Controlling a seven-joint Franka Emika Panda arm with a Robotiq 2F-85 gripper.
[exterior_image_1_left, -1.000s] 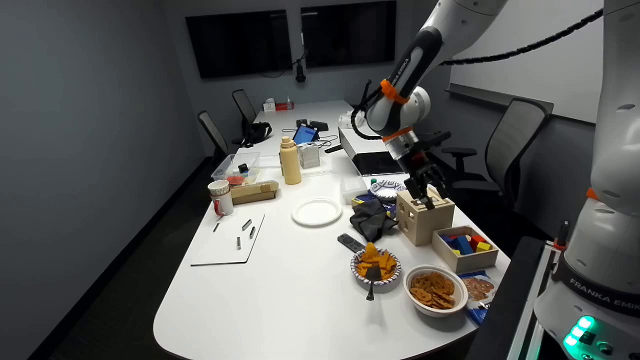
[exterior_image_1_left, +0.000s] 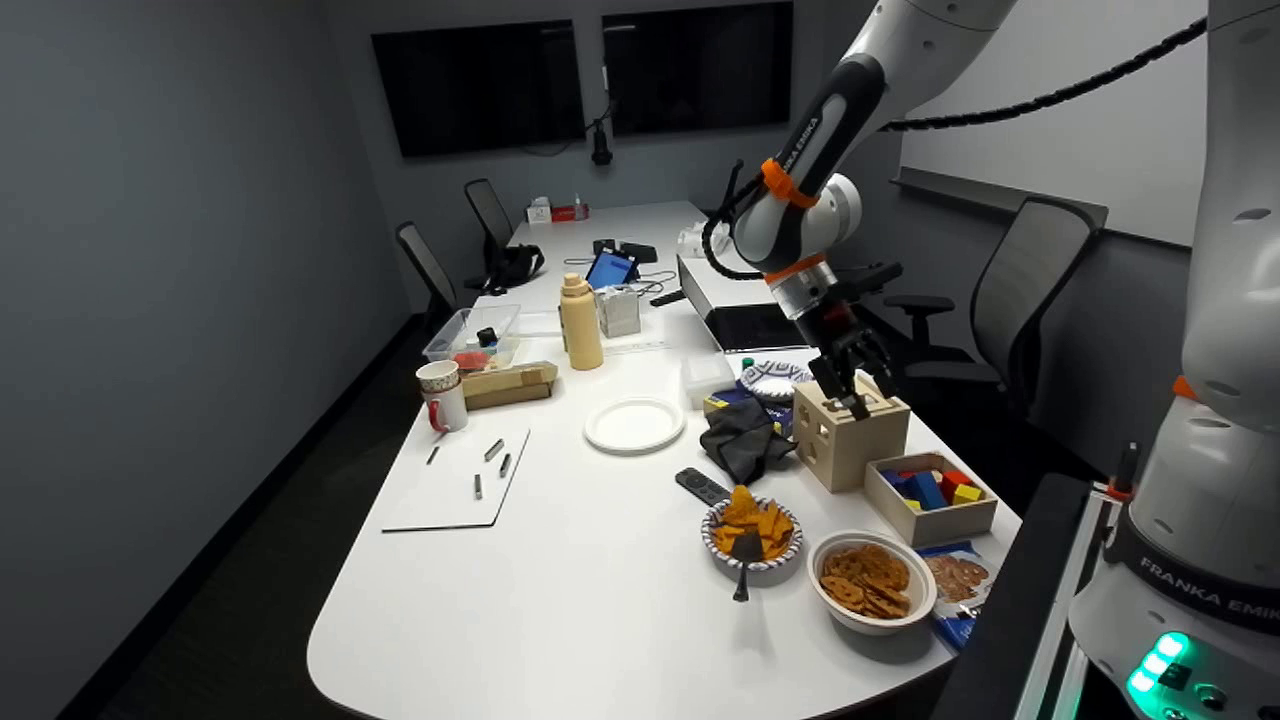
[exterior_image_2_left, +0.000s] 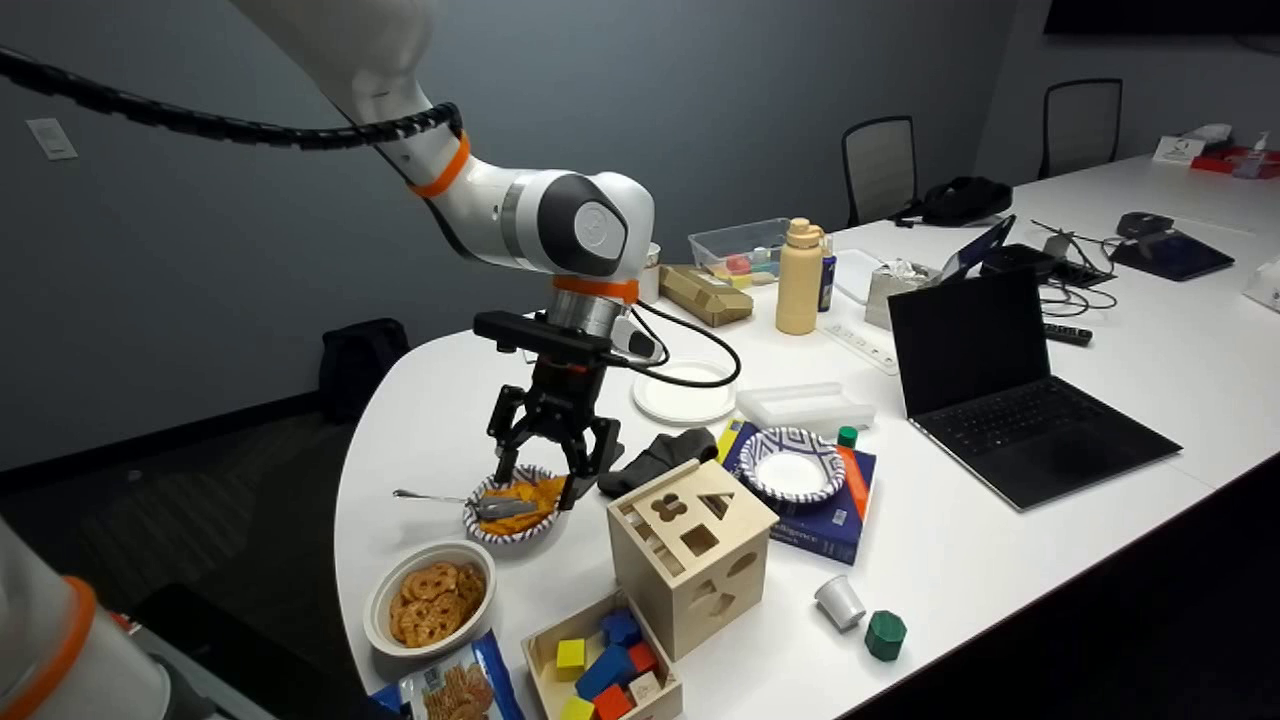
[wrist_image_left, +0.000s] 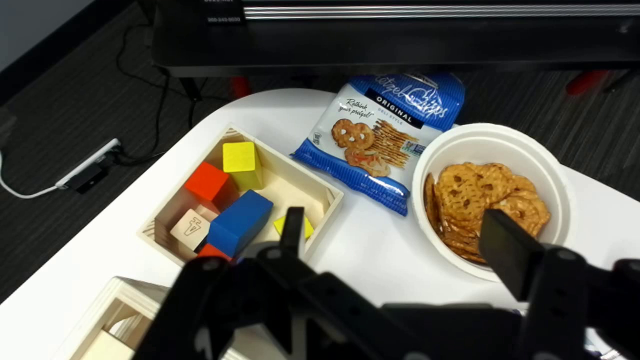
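Note:
My gripper (exterior_image_2_left: 534, 480) hangs above the table with its fingers spread wide, holding nothing. In the wrist view the left fingertip (wrist_image_left: 294, 231) overlaps the tray of blocks, and the right one overlaps the bowl of pretzel chips (wrist_image_left: 492, 210). Colored blocks, among them a blue block (wrist_image_left: 241, 222) and a yellow block (wrist_image_left: 241, 163), lie in the open wooden tray (wrist_image_left: 300, 174). Beside the tray stands a wooden shape-sorter box (exterior_image_2_left: 696, 552) with cut-out holes. A patterned bowl of orange chips (exterior_image_1_left: 753, 528) has a spoon (exterior_image_1_left: 744, 564) resting in it.
A pretzel bag (wrist_image_left: 384, 138) lies between tray and bowl. Black cloth (exterior_image_1_left: 746, 440), a remote (exterior_image_1_left: 702, 486) and a white plate (exterior_image_1_left: 633, 426) are nearby. A small cup (exterior_image_2_left: 840, 601) and a green block (exterior_image_2_left: 885, 635) lie beyond the box. The table's near left is clear.

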